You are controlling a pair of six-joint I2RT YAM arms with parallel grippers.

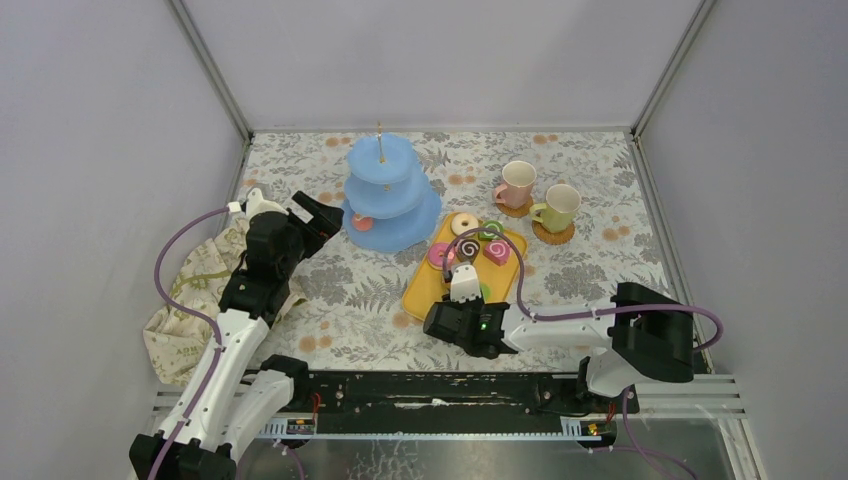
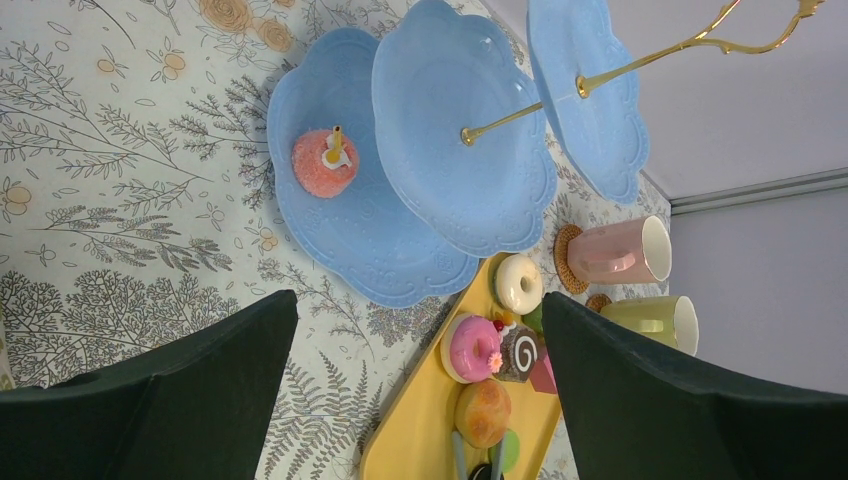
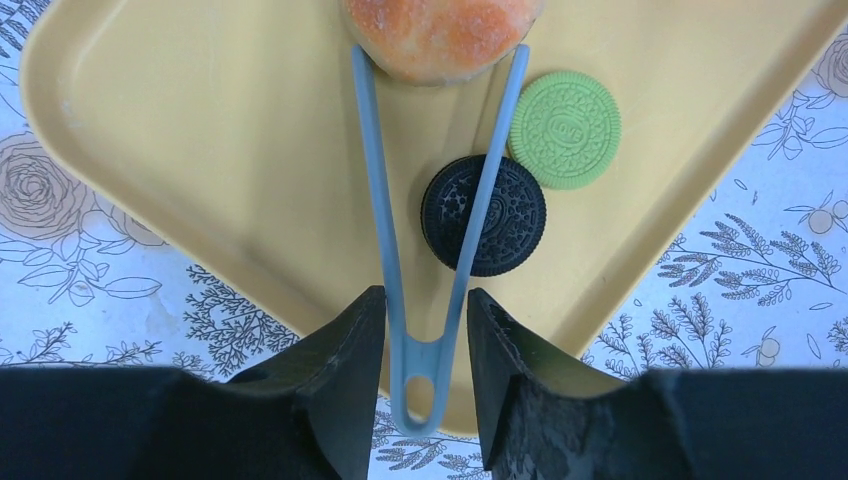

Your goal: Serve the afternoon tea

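Observation:
Blue tongs point(image 3: 425, 355) lie on the yellow tray point(image 3: 200, 150), their handle end between the fingertips of my right gripper; whether it grips them I cannot tell. Beside them sit a bun point(image 3: 440, 30), a dark cookie point(image 3: 450, 205) and a green cookie point(image 3: 565, 130). My left gripper hangs open and empty left of the blue three-tier stand point(image 1: 390, 230), whose bottom tier holds a pink cake point(image 2: 318, 175). Donuts point(image 2: 470, 350) and swirl cakes point(image 1: 497, 252) fill the tray's back.
Pink point(image 1: 517, 180) and green point(image 1: 562, 205) mugs on coasters stand at the back right. A crumpled cloth point(image 1: 170, 330) lies at the left edge. Bare table lies between the left arm and the tray.

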